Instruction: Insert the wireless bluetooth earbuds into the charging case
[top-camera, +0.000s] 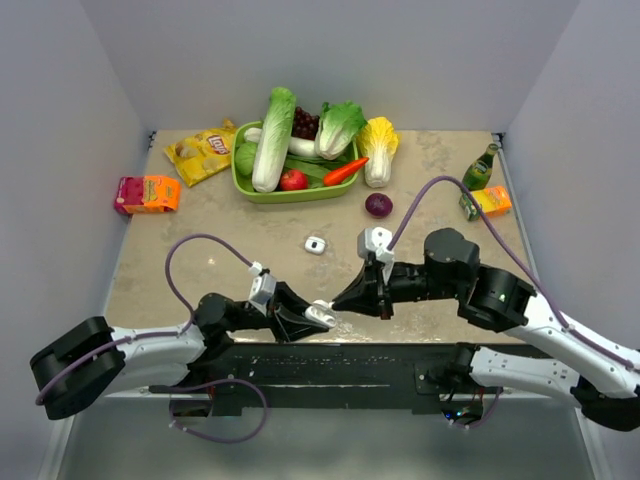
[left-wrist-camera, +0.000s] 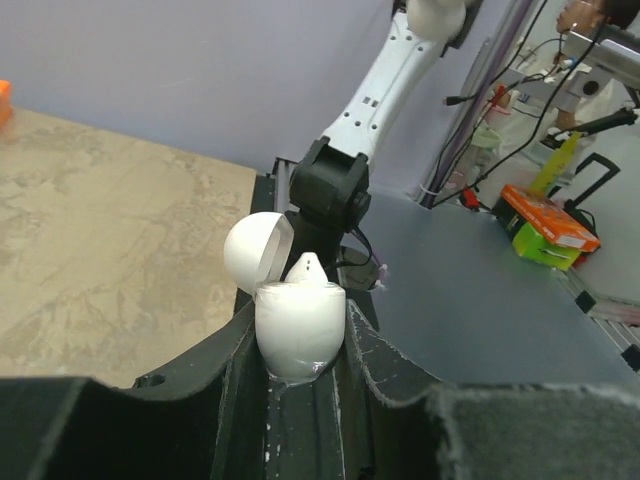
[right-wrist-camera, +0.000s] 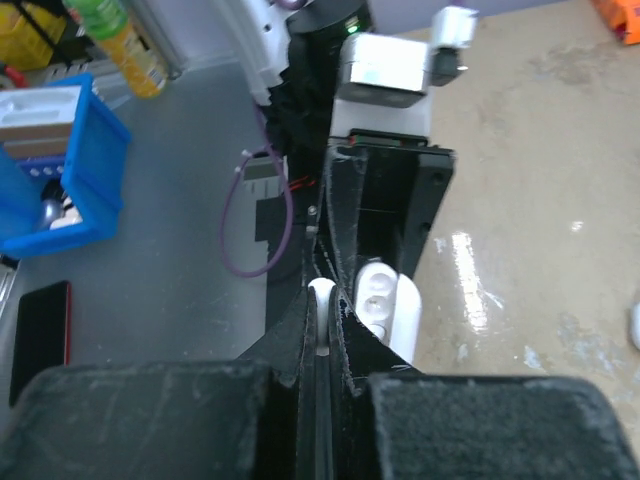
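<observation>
The white charging case (top-camera: 321, 314) is tilted with its lid up, and my left gripper is shut on its body. In the right wrist view the case (right-wrist-camera: 376, 298) shows its hollows beside the raised lid. A white pointed piece (left-wrist-camera: 307, 268) sticks up beside the lid in the left wrist view; I cannot tell what it is. My right gripper (top-camera: 334, 305) is shut on a white earbud (right-wrist-camera: 322, 295), whose rounded end shows at the fingertips. From above, these fingertips are right beside the case; whether earbud and case touch is unclear.
A small white rounded object (top-camera: 315, 245) lies on the table behind the grippers. Further back are a green vegetable basket (top-camera: 300, 197), a purple onion (top-camera: 378, 205) and snack packs (top-camera: 147, 194). Bare tabletop surrounds the arms on both sides.
</observation>
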